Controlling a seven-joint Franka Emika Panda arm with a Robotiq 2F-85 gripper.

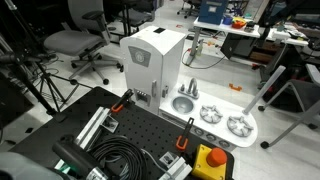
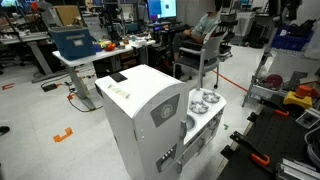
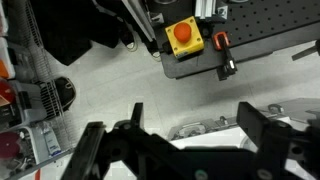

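Note:
A white toy kitchen stands beside the dark table in exterior view 1. It has a tall cabinet, a small sink with a faucet, and two silver burners on its white counter. The cabinet rises close to the camera in exterior view 2, its counter partly behind it. In the wrist view my gripper is open, its dark fingers spread wide with nothing seen between them. Pale floor and part of a white edge lie beyond. Dark parts of the arm show at the lower left of exterior view 1; contact with the kitchen is not visible.
A yellow box with a red button sits at the perforated table's corner. Coiled black cables and orange-handled clamps occupy the table. Office chairs stand behind the cabinet. The floor around the kitchen looks mostly clear.

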